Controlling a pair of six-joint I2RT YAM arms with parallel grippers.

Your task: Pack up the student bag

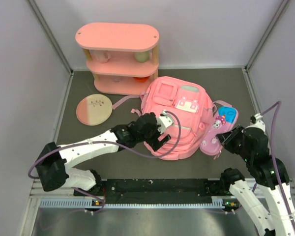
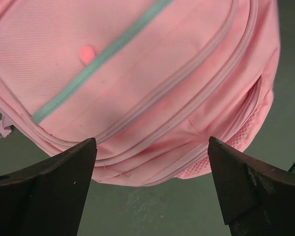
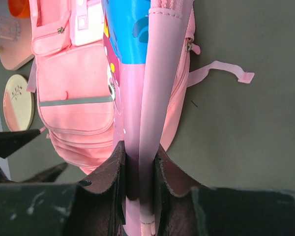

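A pink backpack (image 1: 174, 108) lies in the middle of the floor. My right gripper is shut on a pink pencil case (image 1: 217, 129) with a blue top, held at the backpack's right side. It fills the middle of the right wrist view. My left gripper (image 1: 162, 132) hangs over the lower left of the backpack, its fingers open, with the pink fabric (image 2: 152, 98) and grey floor visible beyond them.
A round cream and pink mat (image 1: 93, 110) lies left of the backpack. A pink shelf (image 1: 117, 34) with cups and bowls stands at the back left. Grey floor is free at the right and front.
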